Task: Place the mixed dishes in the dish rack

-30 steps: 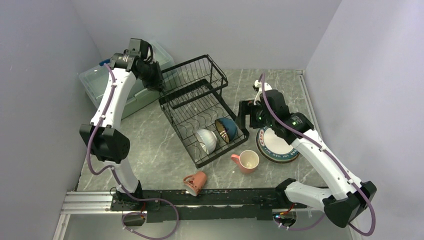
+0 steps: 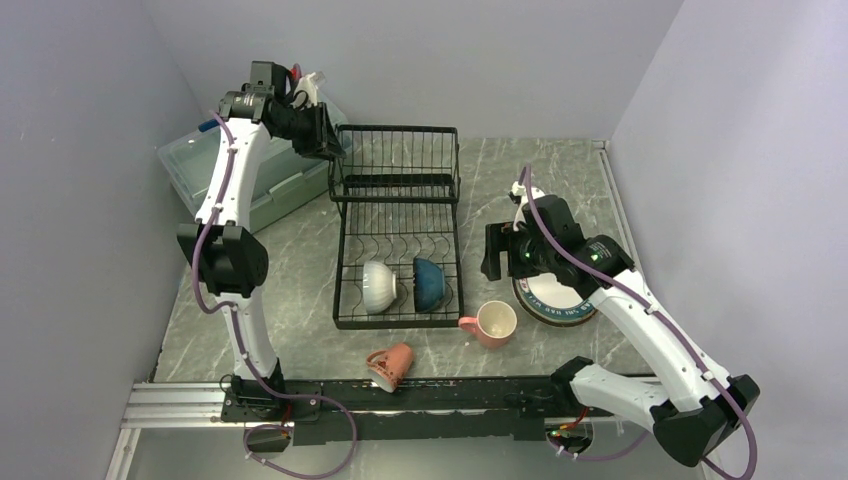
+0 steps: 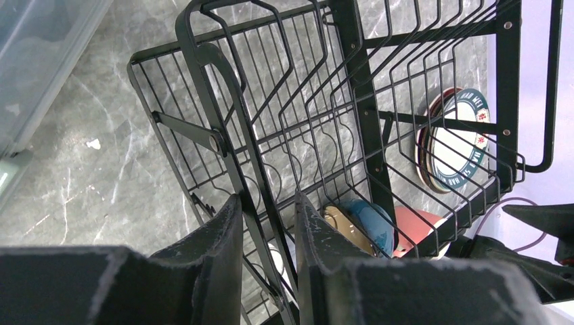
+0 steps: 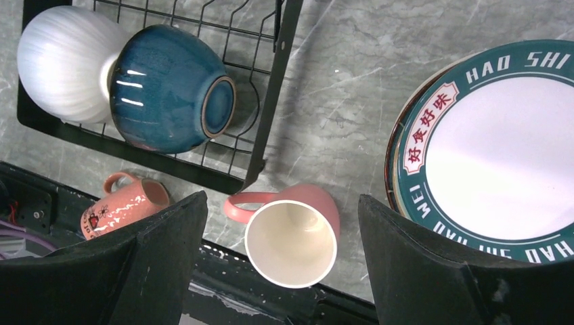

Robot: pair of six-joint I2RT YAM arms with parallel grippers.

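Note:
My left gripper is shut on the upper-left side bar of the black dish rack (image 2: pixel 395 324). A white bowl (image 2: pixel 378 288) and a blue bowl (image 2: pixel 429 285) stand on edge in its lower tier. My right gripper hangs open right of the rack, holding nothing, above the counter. Below it in the right wrist view is an upright pink mug (image 4: pixel 305 198). A second pink mug (image 2: pixel 392 360) lies on its side at the front edge. A stack of green-rimmed plates (image 4: pixel 494 150) sits at the right.
A lidded clear-and-green plastic bin (image 2: pixel 290 205) stands at the back left behind my left arm. Grey counter (image 2: pixel 290 300) is bare to the left of the rack. Walls close in the sides and back.
The rack has turned from a slant to roughly square with the counter, its bowls moving along. My left gripper shifted slightly; the right arm moved a little toward the front.

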